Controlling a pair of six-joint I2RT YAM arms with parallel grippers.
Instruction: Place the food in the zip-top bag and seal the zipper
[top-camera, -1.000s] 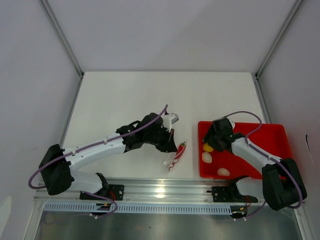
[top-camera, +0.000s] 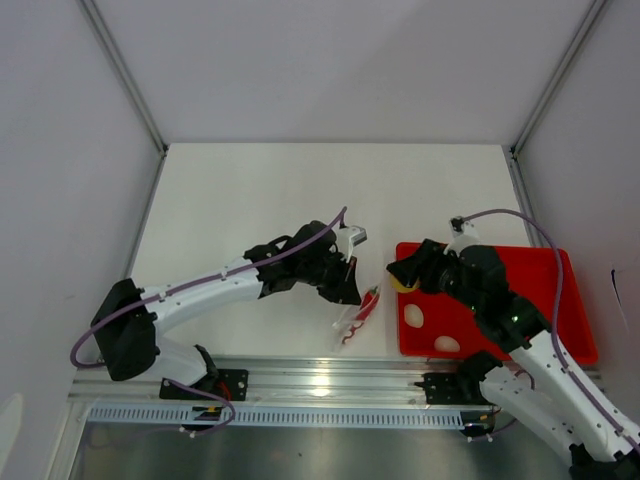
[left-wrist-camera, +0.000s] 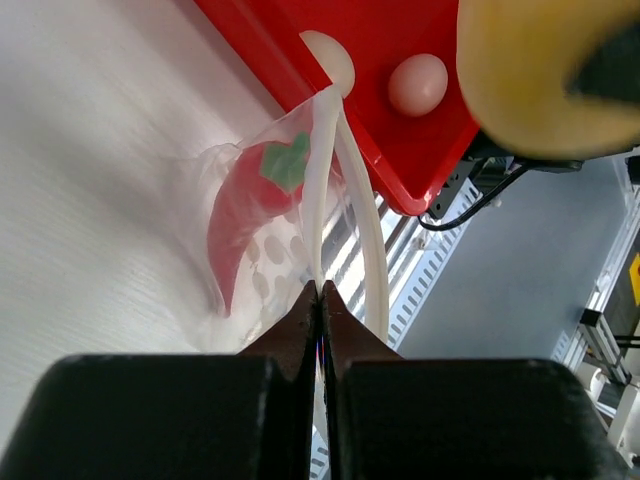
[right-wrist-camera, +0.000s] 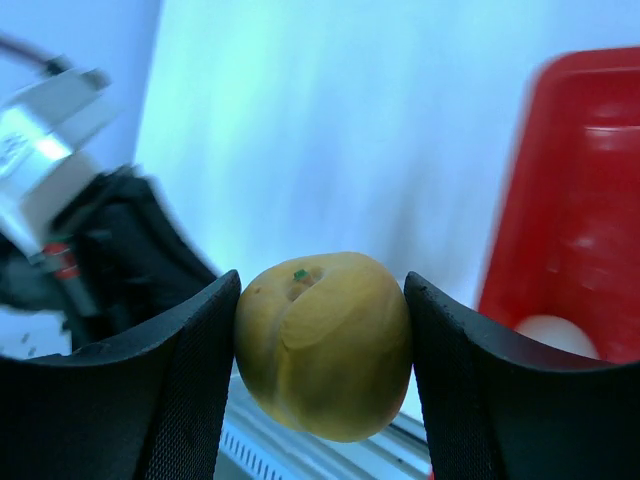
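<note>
A clear zip top bag (left-wrist-camera: 300, 240) hangs with its mouth parted, and a red pepper (left-wrist-camera: 245, 205) with a green stem lies inside it. My left gripper is shut on the bag's white rim. In the right wrist view a round yellow fruit (right-wrist-camera: 325, 345) sits between the fingers of my right gripper, one pad against each side. From the top, that gripper (top-camera: 397, 272) is over the left edge of the red tray (top-camera: 500, 330). Seen from the left wrist, the yellow fruit (left-wrist-camera: 535, 80) is blurred and close, up and right of the bag's mouth.
Two pale egg-like items (top-camera: 413, 316) (top-camera: 447, 344) lie at the tray's left front. The tray's rim stands close beside the bag. White table (top-camera: 230, 200) is clear behind and left.
My right gripper has risen from the tray and moved left with the yellow fruit. The left gripper and the bag have shifted slightly right.
</note>
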